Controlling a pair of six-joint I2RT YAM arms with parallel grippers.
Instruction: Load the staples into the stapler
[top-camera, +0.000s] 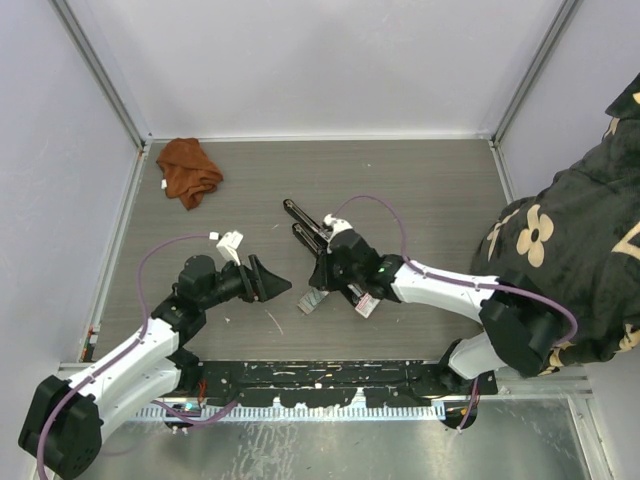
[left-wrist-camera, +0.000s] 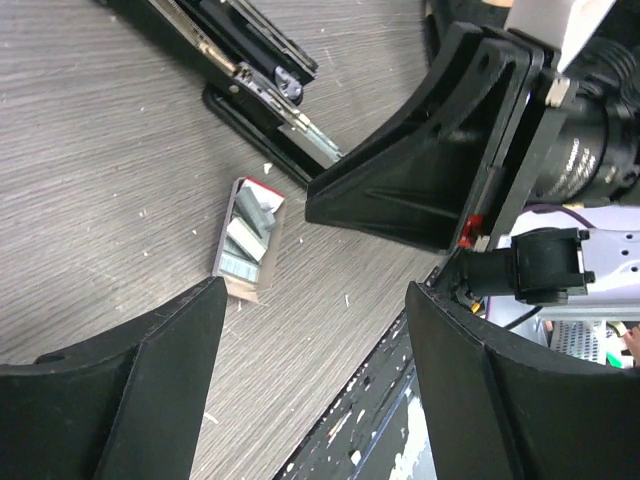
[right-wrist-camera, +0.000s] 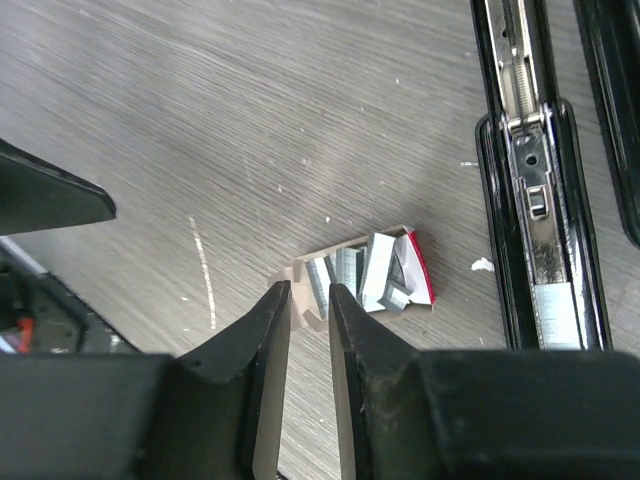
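The stapler (right-wrist-camera: 537, 190) lies on the table, its long black parts side by side, with a metal channel and a pale strip near one end. Left of it in the right wrist view is an open small box (right-wrist-camera: 418, 262) of grey staples (right-wrist-camera: 376, 268), loosely tilted inside. My right gripper stands over the box, its fingers (right-wrist-camera: 268, 350) a narrow gap apart, and I see nothing held. In the left wrist view my left gripper is part open and empty, short of the box.
A red-and-white label (top-camera: 367, 305) lies at the front end of the stapler. A brown cloth (top-camera: 190, 172) rests at the back left, and a flowered dark fabric (top-camera: 560, 230) bulges in at the right. The back of the table is clear except for the brown cloth at the left.
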